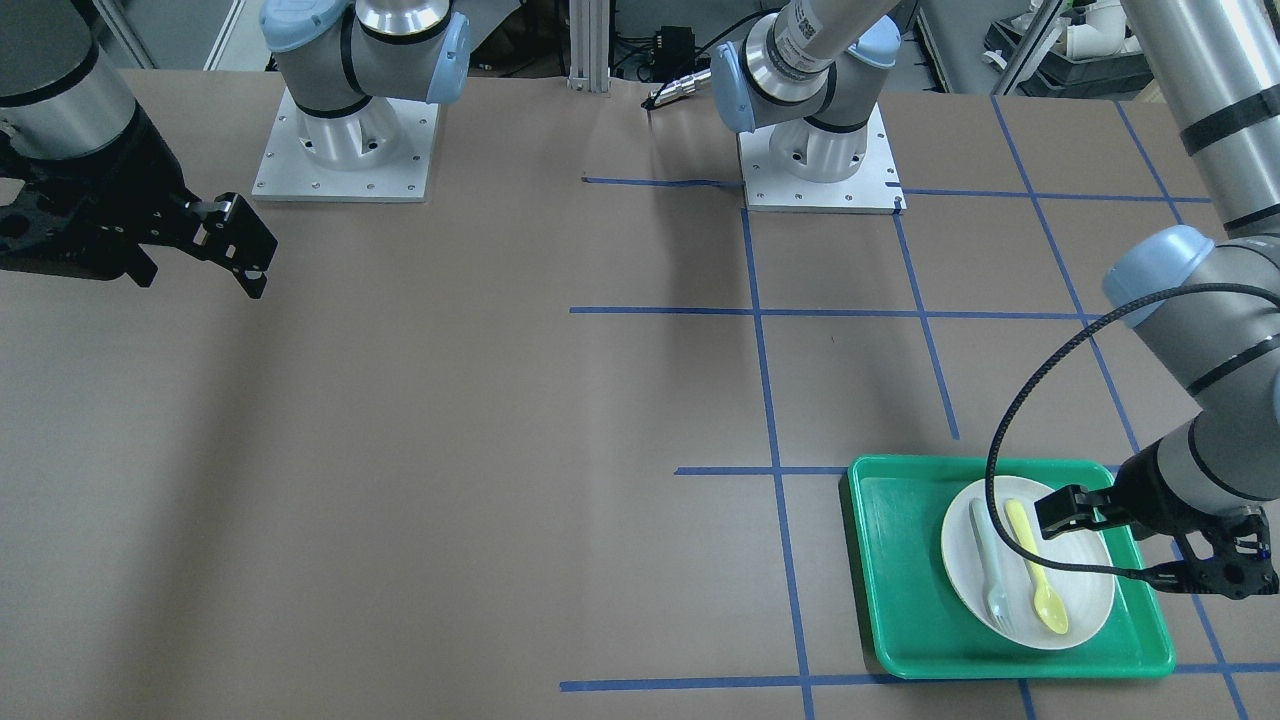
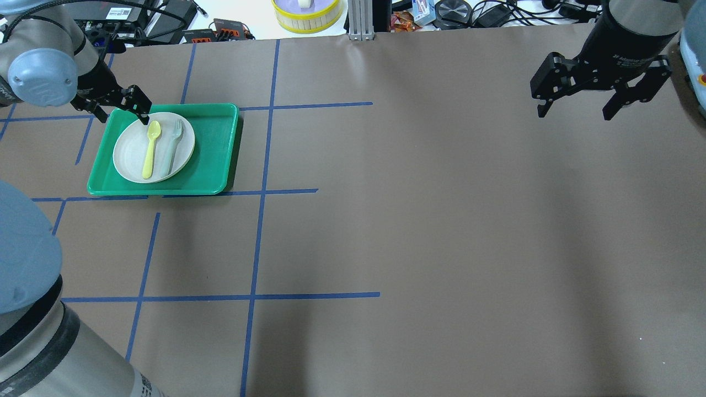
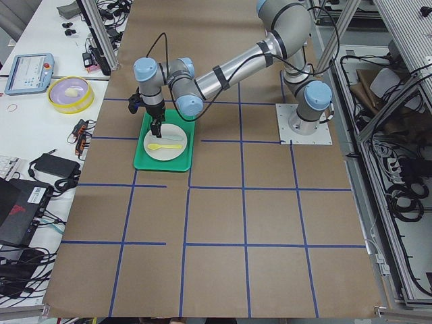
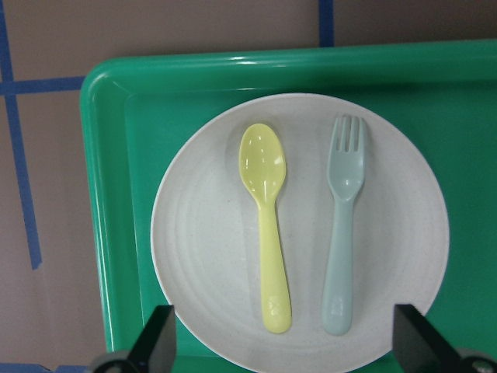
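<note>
A green tray [image 1: 894, 576] holds a white plate [image 4: 210, 233] with a yellow spoon [image 4: 272, 272] and a pale mint fork [image 4: 340, 280] lying side by side. In the left wrist view the spoon is left of the fork. My gripper [image 2: 124, 113] hangs over the plate's edge, its two dark fingers wide apart at the bottom of the wrist view, with nothing between them on show but the plate and the cutlery handles beneath.
Another black gripper [image 2: 599, 89] hangs at the opposite side of the table. The tabletop [image 2: 430, 212] between is clear, with blue tape lines. A yellow-rimmed container [image 3: 54, 94] stands off the table on a white side bench.
</note>
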